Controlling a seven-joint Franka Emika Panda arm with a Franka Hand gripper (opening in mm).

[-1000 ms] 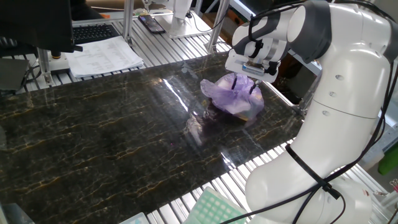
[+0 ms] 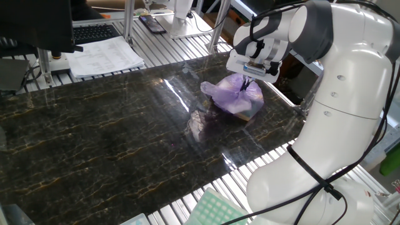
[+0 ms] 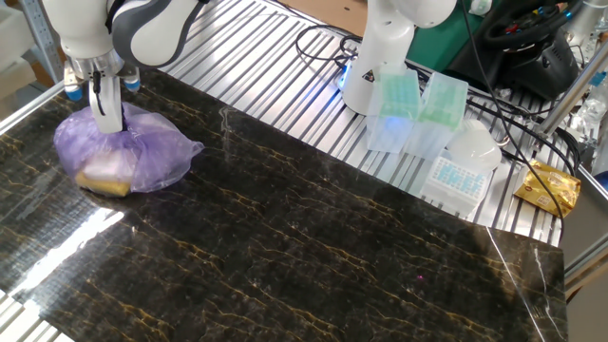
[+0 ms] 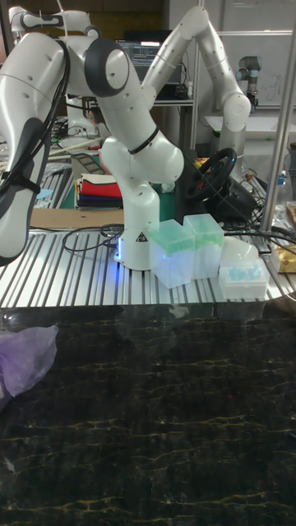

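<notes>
A translucent purple plastic bag (image 2: 236,97) lies on the dark marble-patterned tabletop, bunched at its top. Something pale and yellowish shows through its lower side in exterior view 2, where the bag (image 3: 133,157) is near the left edge of the table. From above, my gripper (image 2: 245,84) points down into it, its dark fingers drawn together on the gathered plastic. The fingertips are partly buried in the folds. Only one end of the bag (image 4: 26,357) enters exterior view 3, where the gripper is out of frame.
Translucent boxes with green racks (image 3: 400,98) stand on the slatted metal surface beside the table, near a white box with blue tips (image 3: 457,181) and a gold packet (image 3: 549,187). Papers (image 2: 105,56) lie beyond the far edge. Most of the tabletop (image 3: 313,247) is bare.
My gripper's fingers have come together from a wider spread, pinching the bag's top between them. The bag's top has bunched up; the arm has stayed in place.
</notes>
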